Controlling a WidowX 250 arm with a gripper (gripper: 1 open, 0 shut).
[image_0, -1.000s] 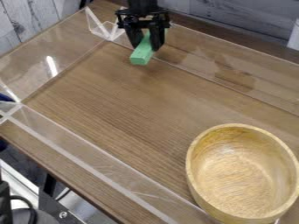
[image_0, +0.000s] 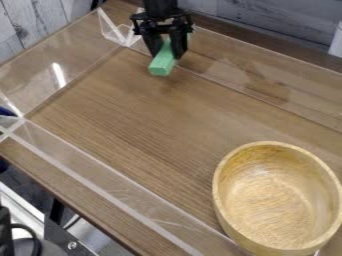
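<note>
My black gripper (image_0: 164, 38) is at the top middle of the camera view, shut on a green object (image_0: 162, 62), an elongated piece that hangs tilted below it near the far part of the wooden table (image_0: 147, 140). The fingertips are dark and small, so their exact contact on the object is hard to see.
A large round light-wooden bowl (image_0: 273, 197) stands at the near right. Clear plastic edging runs along the table's left and near-left side, with cables at the lower left corner. Walls bound the back. The middle of the table is clear.
The gripper and green object have shifted very slightly; otherwise the scene looks the same.
</note>
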